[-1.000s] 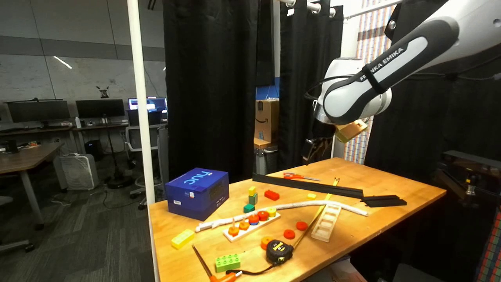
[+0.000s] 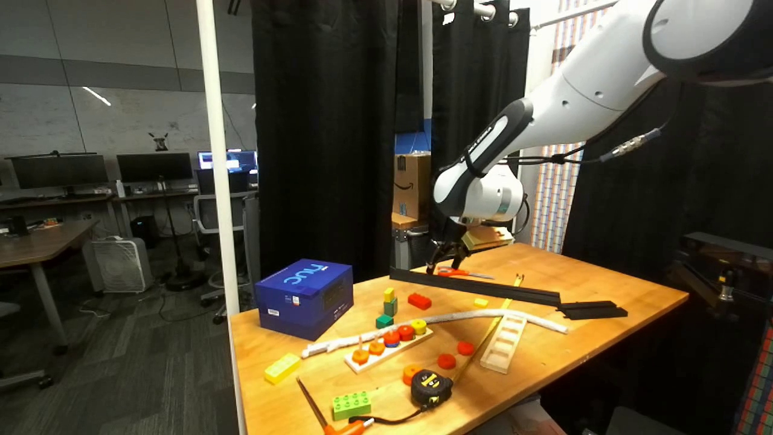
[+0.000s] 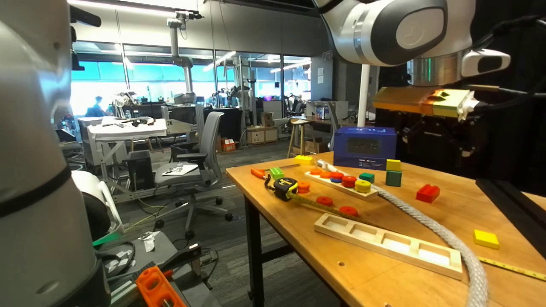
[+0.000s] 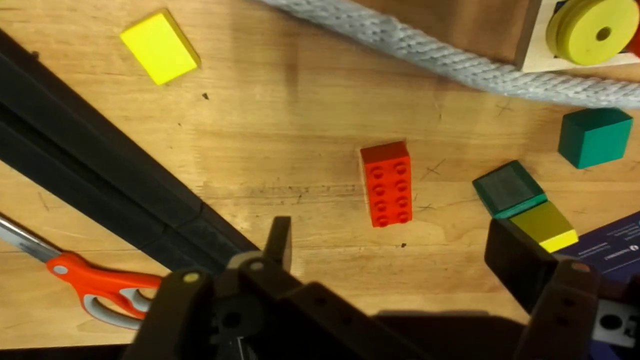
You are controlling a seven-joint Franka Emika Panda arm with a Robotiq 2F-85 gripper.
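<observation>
My gripper is open, its two fingers wide apart with nothing between them. Ahead of the gap in the wrist view, a red studded brick (image 4: pixel 387 185) lies on the wooden table. Right of it, a green block (image 4: pixel 508 187) touches a yellow block (image 4: pixel 544 225), which the right finger partly covers; exterior view 1 has the yellow one on top. Another green block (image 4: pixel 595 137) sits apart beside them. A flat yellow block (image 4: pixel 160 47) lies at the upper left. Exterior view 1 places the gripper (image 2: pixel 447 257) over the table's far side, near the orange-handled scissors (image 2: pixel 454 271).
Long black strips (image 2: pixel 474 286) run along the far side. A grey rope (image 3: pixel 432 225) curves past a peg board (image 2: pixel 388 349) and a wooden slotted tray (image 3: pixel 389 244). The blue box (image 2: pixel 304 297) stands at the left; a tape measure (image 2: pixel 430 388) lies in front.
The arm has swung left and come lower in exterior view 1, bringing my gripper down towards the scissors and black strips. The objects on the table look unmoved.
</observation>
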